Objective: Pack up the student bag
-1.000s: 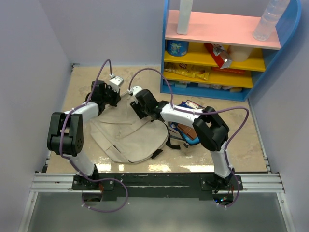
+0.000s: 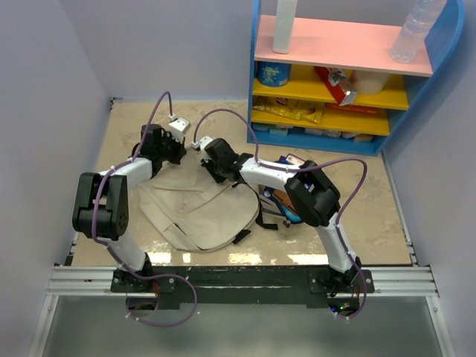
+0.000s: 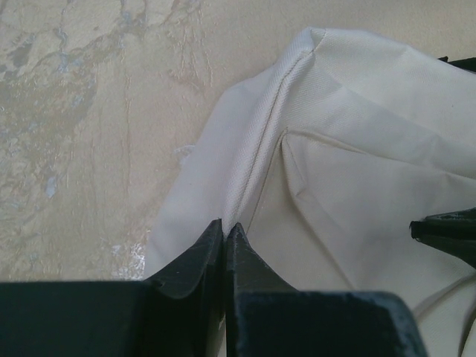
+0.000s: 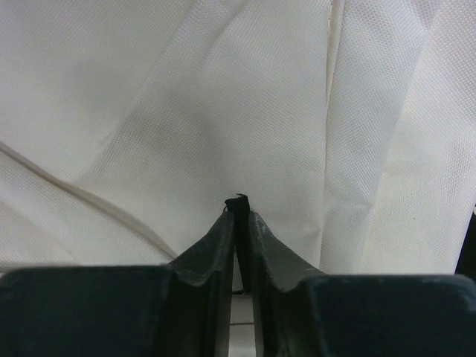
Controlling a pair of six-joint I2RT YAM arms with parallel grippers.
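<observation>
The cream fabric bag (image 2: pixel 201 219) lies spread on the table between the arms. In the left wrist view, my left gripper is shut on a raised fold of the bag (image 3: pixel 264 126), near its upper edge. My right gripper is low over the bag's fabric (image 4: pixel 163 126), its fingers close around a short black strip (image 4: pixel 239 201), probably a zipper or strap end; whether it is gripped is unclear. In the top view both grippers are at the bag's upper part, left (image 2: pixel 181 155) and right (image 2: pixel 212 171).
A blue shelf unit (image 2: pixel 251 71) with pink and yellow shelves stands at the back right, holding bottles, packets and boxes. Colourful items (image 2: pixel 290 212) lie under the right arm beside the bag. Bare table (image 2: pixel 372 223) shows at the right.
My right gripper has moved slightly left and toward the front over the bag, and its arm has shifted left. The left gripper holds still.
</observation>
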